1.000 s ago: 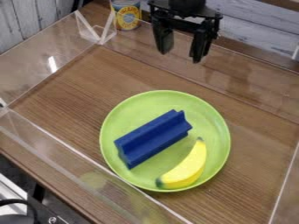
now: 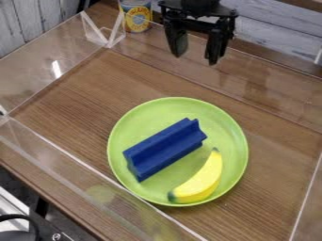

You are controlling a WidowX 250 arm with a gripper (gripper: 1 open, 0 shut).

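Observation:
My gripper (image 2: 197,47) hangs at the top middle of the camera view, black, fingers apart and open, with nothing between them, over the back of the wooden surface. In front, a green plate (image 2: 142,125) holds a long dark blue block (image 2: 164,149) lying diagonally and a yellow banana (image 2: 198,182) at its right.
A can (image 2: 136,15) stands at the back, left of my gripper, beside a clear corner brace. The wooden surface (image 2: 75,113) is clear around the plate. Transparent walls edge the left, and a dark cable lies at the bottom left.

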